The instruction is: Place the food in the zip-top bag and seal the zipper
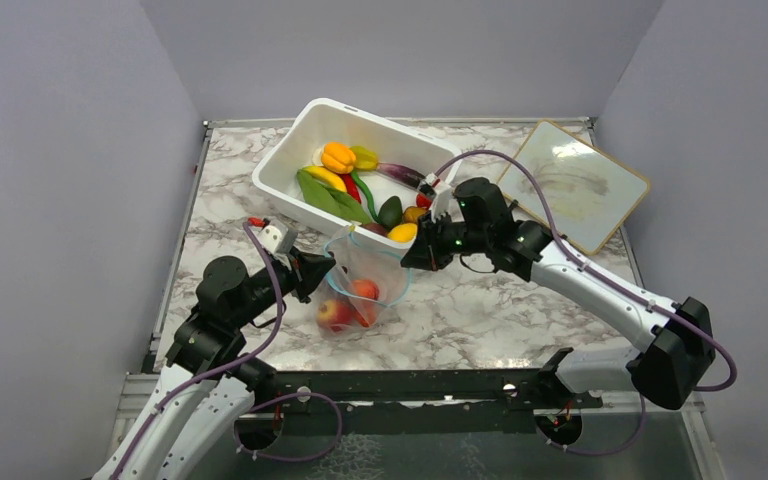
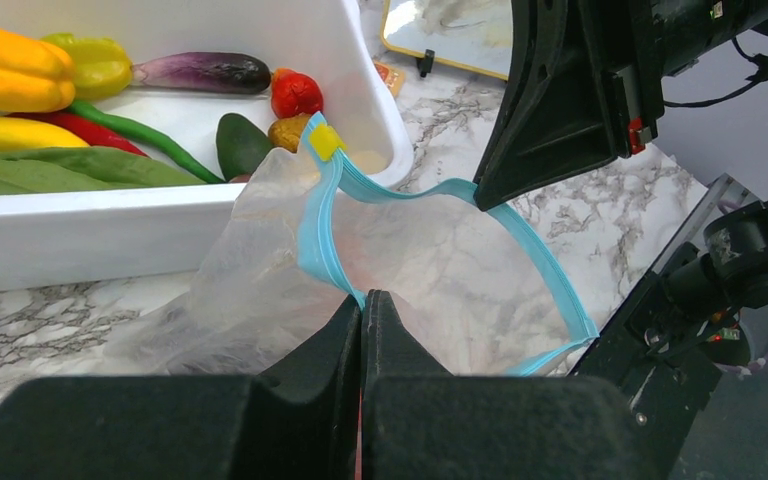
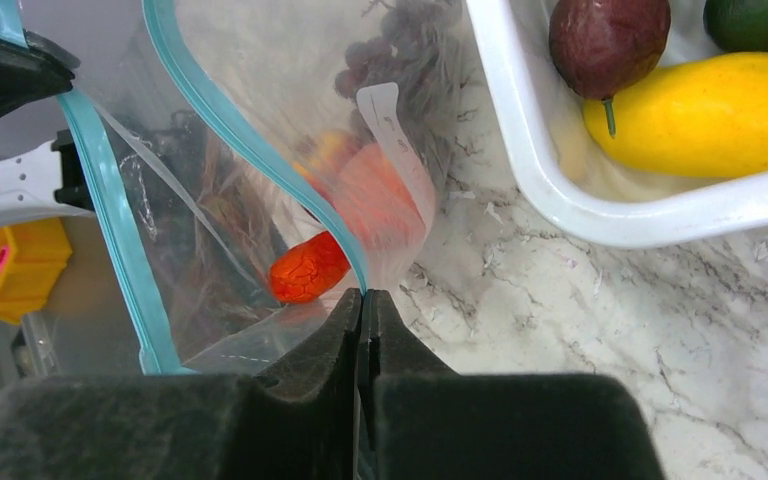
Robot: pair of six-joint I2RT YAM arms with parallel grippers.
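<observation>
The zip bag (image 1: 365, 300) stands open at the front middle, with red fruit inside; the right wrist view also shows grapes in it. Its blue zipper (image 2: 550, 270) has a yellow slider (image 2: 326, 140). My left gripper (image 1: 328, 262) is shut on the bag's rim at the left, the zipper running into its fingertips (image 2: 380, 310). My right gripper (image 1: 408, 262) is shut on the opposite rim, the zipper strip between its tips in the right wrist view.
A white bin (image 1: 300, 140) of vegetables and fruit lies behind the bag. A framed board (image 1: 575, 185) rests at the back right. The marble surface right of the bag is clear.
</observation>
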